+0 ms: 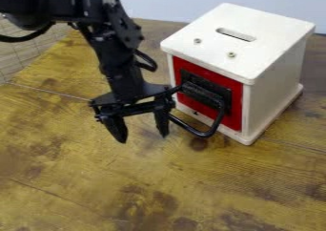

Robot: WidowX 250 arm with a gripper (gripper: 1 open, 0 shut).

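Observation:
My black gripper (140,128) hangs open above the wooden table, just left of a white wooden box (277,87) with a red front panel (232,84). Nothing shows between the two fingers. A black handle (207,130) loops out from the dark fixture on the red panel, and its lower end sits close to the right finger. The box top has a slot and two small metal studs.
The wooden table (114,192) is clear in front and to the left. A wire mesh lies at the far left behind the arm, and a white wall is at the back.

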